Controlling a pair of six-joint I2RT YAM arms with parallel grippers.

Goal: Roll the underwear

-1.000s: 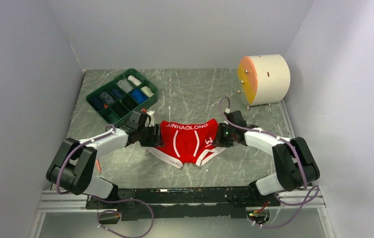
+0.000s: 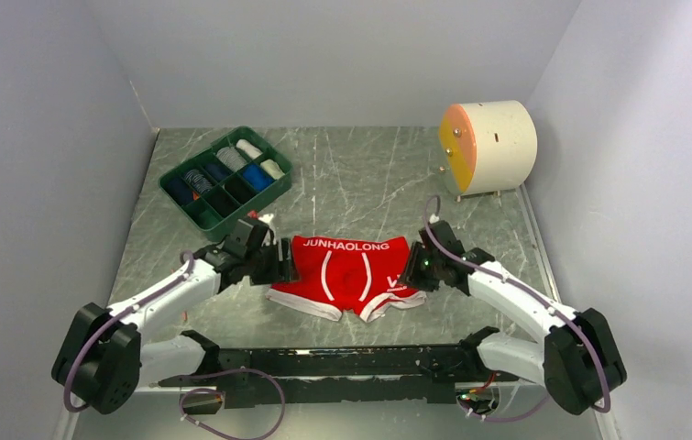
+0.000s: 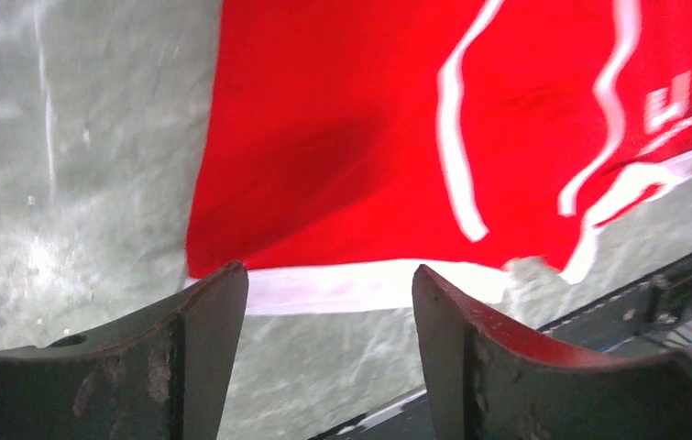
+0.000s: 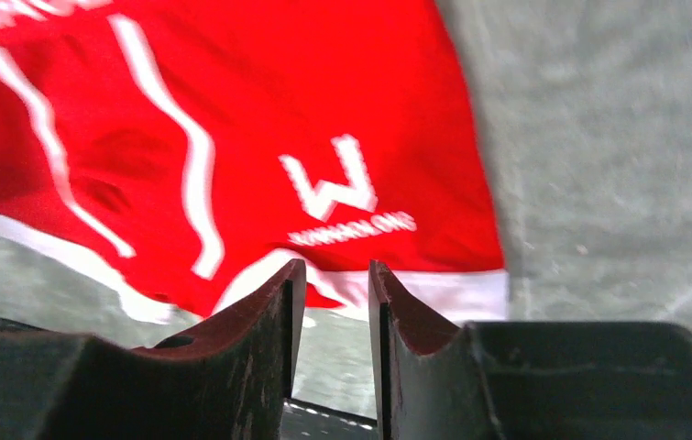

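Red underwear (image 2: 346,280) with white leg bands and lettering lies spread flat on the grey table, waistband toward the back. My left gripper (image 2: 282,266) is over its left edge; in the left wrist view its fingertips (image 3: 331,280) stand apart above the white band, with the flat cloth visible between them. My right gripper (image 2: 413,270) is over the right edge; its fingertips (image 4: 335,268) are closer together above the right leg band, with a narrow gap. Whether either pinches cloth is hard to tell.
A green divided box (image 2: 227,183) with rolled cloths stands at back left, close behind my left arm. A cream drum-shaped drawer unit (image 2: 498,147) stands at back right. The table between them is clear.
Both arms have drawn toward the front and outward. The underwear lies slightly nearer the front, flatter and wider, with its waistband straighter.
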